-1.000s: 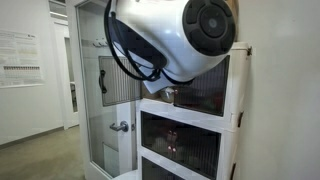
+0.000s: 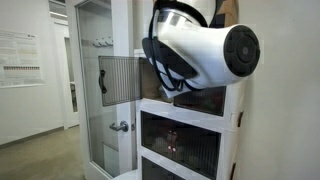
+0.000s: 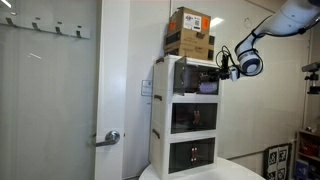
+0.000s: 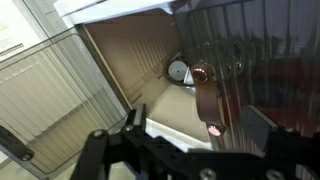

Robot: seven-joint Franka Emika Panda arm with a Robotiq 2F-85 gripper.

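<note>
A white cabinet (image 3: pixel 160 115) with dark ribbed doors stands in three tiers. In the wrist view, the left door (image 4: pixel 60 95) of a compartment stands swung open, and the right door (image 4: pixel 285 75) covers the other half. A brown handle (image 4: pixel 208 105) is on the right door's inner edge. My gripper is open in front of this handle, its fingers (image 4: pixel 133 135) spread to either side. No contact with the handle can be made out. At the top tier's right side, exterior view 2 shows the gripper (image 3: pixel 226 67) small and dark. The arm (image 2: pixel 195 50) hides the gripper in exterior view 1.
Cardboard boxes (image 3: pixel 190 35) are stacked on the cabinet. The open door (image 2: pixel 120 80) sticks out to the left in exterior view 1. Two lower tiers have shut doors (image 2: pixel 180 142). A room door with a lever handle (image 3: pixel 107 138) stands left of the cabinet.
The arm's large white joint has shifted right and down in exterior view 1, and looks smaller. The open cabinet door looks unchanged.
</note>
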